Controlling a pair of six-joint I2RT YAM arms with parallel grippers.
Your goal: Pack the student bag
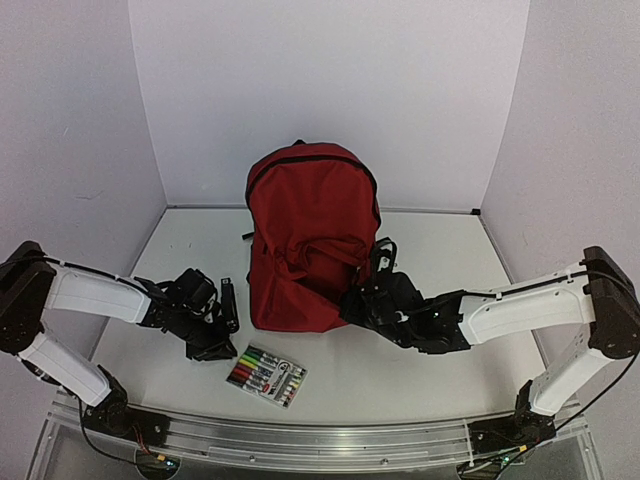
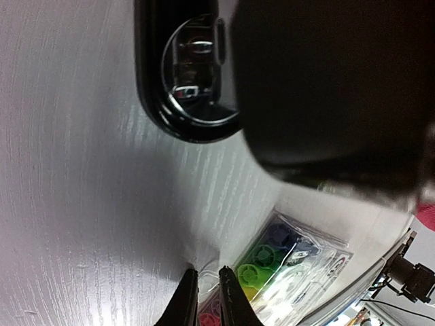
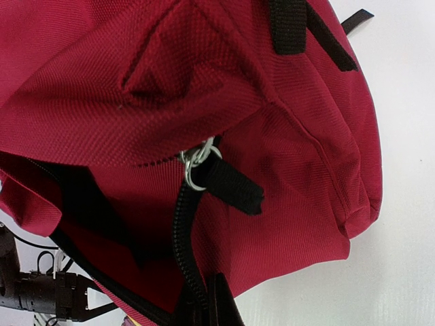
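A red backpack [image 1: 310,200] lies on the table with its front opening gaping. My right gripper is shut on the zipper edge of that opening, at the backpack's lower right in the top view. A clear pack of coloured markers [image 1: 266,376] lies flat in front of the bag. At its left corner is my left gripper, low over the table, its fingers a narrow gap apart with the pack's clear plastic edge showing between them. A black item [image 1: 229,305] rests between the left gripper and the bag.
In the left wrist view, a black body with a clear round window [image 2: 155,102] stands close beyond the left fingers. Bare table [image 1: 440,385] extends to the right of the marker pack. A metal rail [image 1: 330,437] runs along the front edge.
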